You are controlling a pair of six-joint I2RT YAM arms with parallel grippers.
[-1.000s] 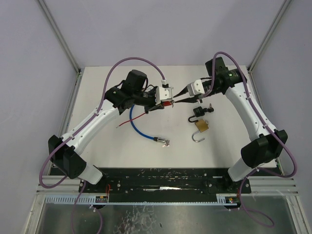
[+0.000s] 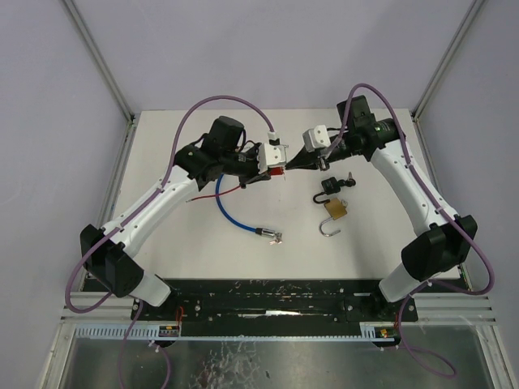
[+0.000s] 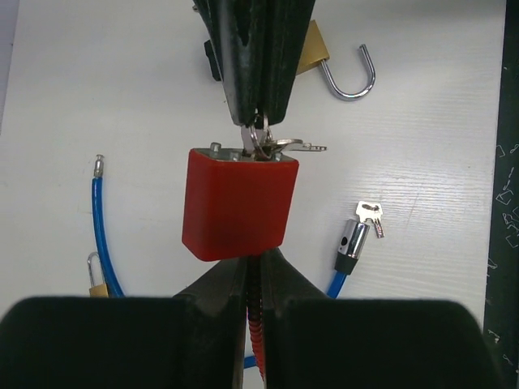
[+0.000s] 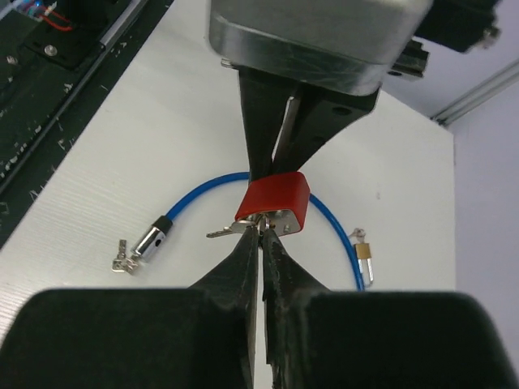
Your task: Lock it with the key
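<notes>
A red padlock body [image 3: 239, 207] [image 4: 273, 192] is held up at the centre by my left gripper [image 2: 268, 170], which is shut on it, as the top and right wrist views show. Silver keys [image 3: 288, 146] [image 4: 223, 232] are at its top face. My right gripper [image 2: 288, 167] meets that face from the right, its fingertips close together at the key, partly hiding it; whether they grip it I cannot tell.
The white table holds a blue cable lock [image 2: 239, 223] with keys, a brass padlock [image 2: 336, 209] with open shackle, black pieces [image 2: 331, 185] at the right, and a small padlock [image 4: 363, 259]. The front left is clear.
My right gripper's fingertips have come together at the keys, and its body has shifted slightly. The left gripper and red lock stay in place.
</notes>
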